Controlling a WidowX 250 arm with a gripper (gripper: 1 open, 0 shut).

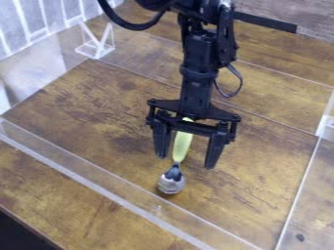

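Observation:
A long object [171, 181] with a silvery round end, a dark middle and a pale yellow-green section lies on the wooden surface in the camera view, pointing away toward the back. My black gripper [189, 146] is open above it, its fingers on either side of the yellow-green part. Part of that object is hidden under the gripper body. Whether the fingers touch it cannot be told.
The wooden floor [78, 117] is clear around the object. Transparent walls or rails run along the left, front and right, with a white bracket [98, 44] at the back left.

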